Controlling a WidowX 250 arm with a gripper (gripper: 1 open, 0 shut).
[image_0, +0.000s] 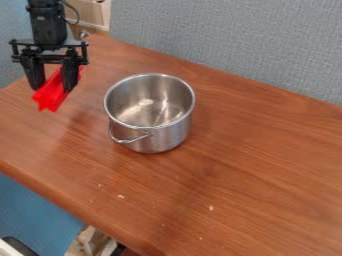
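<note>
My gripper (51, 72) hangs at the upper left of the camera view, shut on a red object (54, 94), which slants down between and below the fingers. Whether it touches the table beneath is hard to tell. To the right stands a stainless steel pot (150, 112), upright and open, with its wire handle resting down on the near left side; nothing shows inside it.
The wooden table (247, 180) is clear right of and in front of the pot, apart from small light specks. A grey padded wall (241, 40) runs along the back. The table's left edge drops to a blue area at the lower left.
</note>
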